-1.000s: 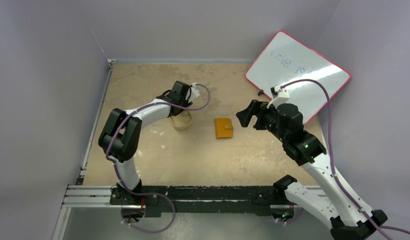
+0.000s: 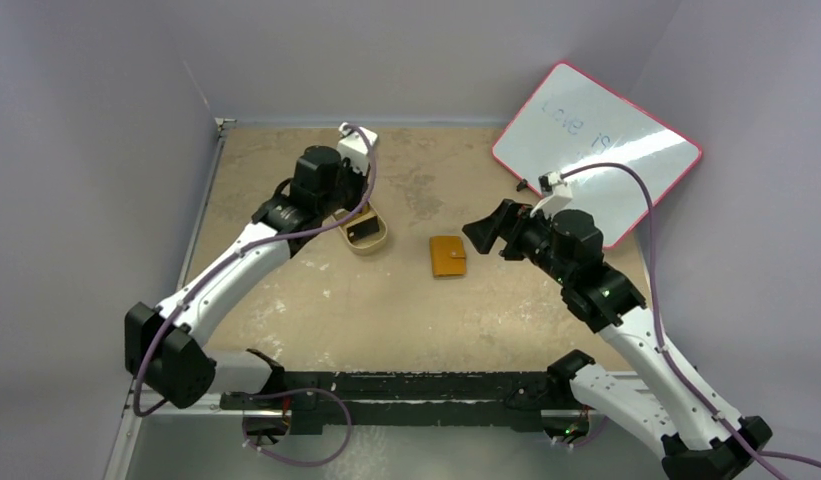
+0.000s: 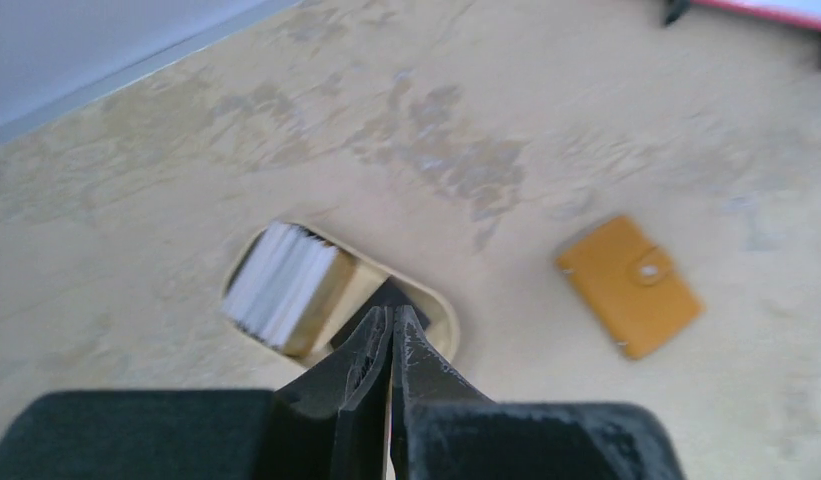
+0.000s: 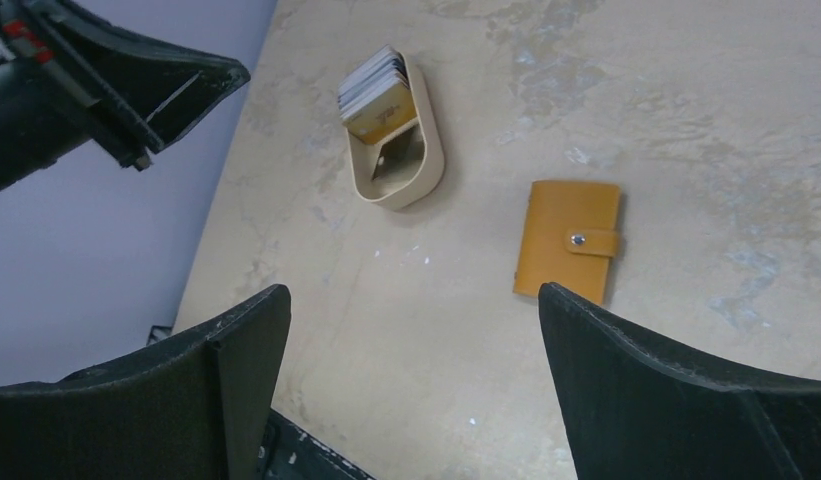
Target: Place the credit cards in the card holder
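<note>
The card holder (image 4: 571, 240), tan-orange with a snap strap, lies closed on the table, flat in all views. Left of it stands a cream oval bin (image 4: 433, 160) with a stack of pale-edged cards (image 4: 378, 92) at one end. A dark card (image 4: 399, 153) lies at the bin's other end, apart from the stack. Above the bin, my left gripper is shut, and nothing shows between its fingertips; they overlap the dark card in the left wrist view. My right gripper is wide open and empty, raised to the right of the holder.
A whiteboard (image 2: 596, 140) with a red edge and handwriting lies at the back right, behind my right arm. Grey walls close off the back and sides. The table (image 2: 386, 320) is bare in front of the bin and holder.
My left arm has lifted and drawn back to the left, uncovering more of the bin. The dark card now shows in the bin's front part, which looked bare before. My right arm has shifted slightly left.
</note>
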